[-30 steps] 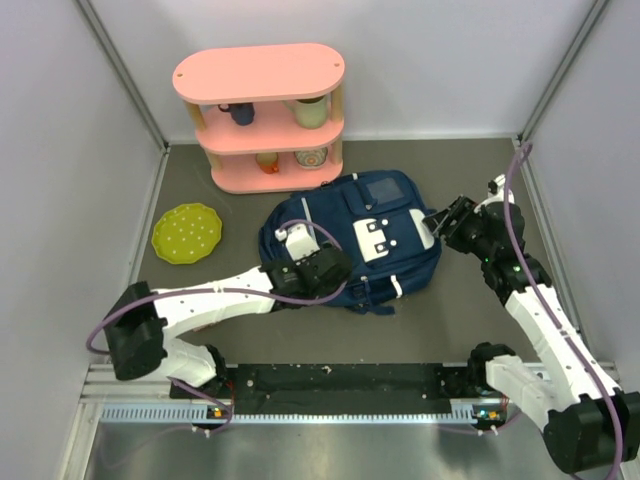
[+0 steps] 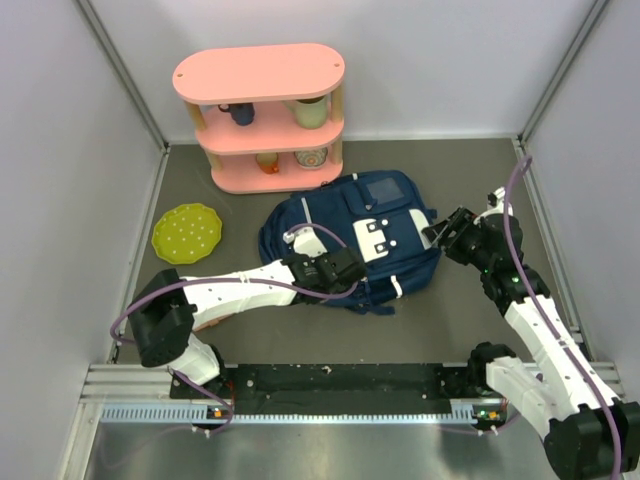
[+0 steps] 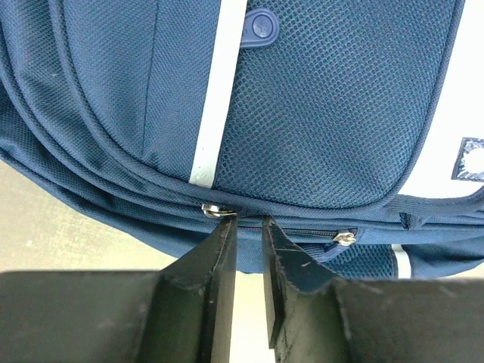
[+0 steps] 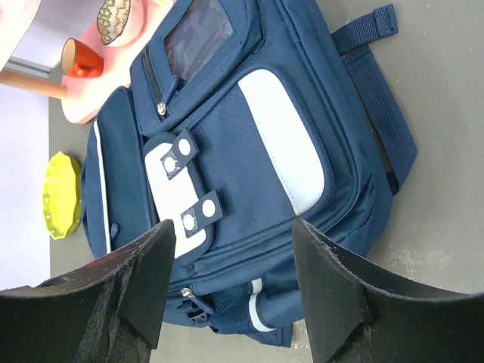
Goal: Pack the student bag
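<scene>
A navy blue bag (image 2: pixel 345 215) with white patches lies flat on the grey table. Over its near edge is my left gripper (image 2: pixel 362 287); in the left wrist view, the fingers (image 3: pixel 224 246) stand a narrow gap apart with nothing visible between them. A metal zipper slider (image 3: pixel 218 211) sits just ahead of the left fingertip, and a second zipper pull (image 3: pixel 344 238) lies farther right on the same zipper line. My right gripper is wide open and empty above the bag's right side, facing its white patch (image 4: pixel 283 140).
At the back stands a pink shelf (image 2: pixel 258 75) holding a dark blue mug (image 2: pixel 240 113), a pale green jug (image 2: pixel 311 112), an orange cup (image 2: pixel 267 162) and a patterned bowl (image 2: pixel 312 157). A yellow-green plate (image 2: pixel 187 234) lies left of the bag. The table's right side is mostly clear.
Over the last second my left arm has shifted right and slightly toward the bag's near edge. It has moved down since about a second ago. The right gripper has moved down and toward the front; the bag looks unchanged.
</scene>
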